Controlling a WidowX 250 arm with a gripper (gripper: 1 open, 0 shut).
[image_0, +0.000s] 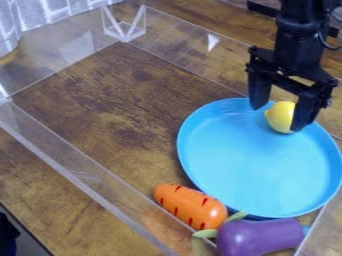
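The black gripper (285, 97) hangs over the back of a blue plate (247, 170), its two fingers apart, one at the middle of the plate's back edge and the other to the right, around a yellow object (281, 117) that rests on the plate. Whether the fingers touch it is hard to tell; it looks narrower than the gap.
An orange toy carrot (190, 205) and a purple toy eggplant (254, 236) lie in front of the plate. Clear plastic walls border the wooden surface (107, 120). The area left of the plate is clear.
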